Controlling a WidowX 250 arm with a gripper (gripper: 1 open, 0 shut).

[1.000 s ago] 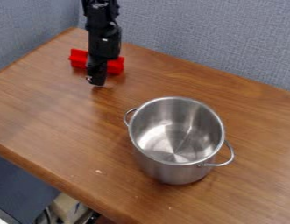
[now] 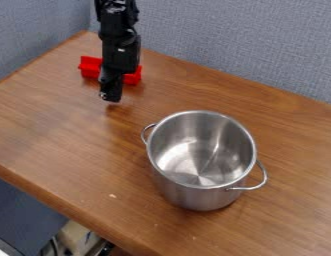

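Note:
My black gripper (image 2: 110,94) reaches down from the top of the view to just above the table, in front of a red block (image 2: 90,67) at the back left. It looks shut, with nothing visible between its fingers. The arm hides the middle of the red block. A steel pot (image 2: 195,175) with two side handles stands upright at the front right, apart from the gripper, and looks empty.
The wooden table (image 2: 61,135) is clear to the left, behind the pot and to its right. A grey padded wall (image 2: 248,40) runs along the back. Cables lie beyond the table's front left edge.
The gripper has shifted very slightly over the last second, staying in front of the red block. The pot and block look unmoved.

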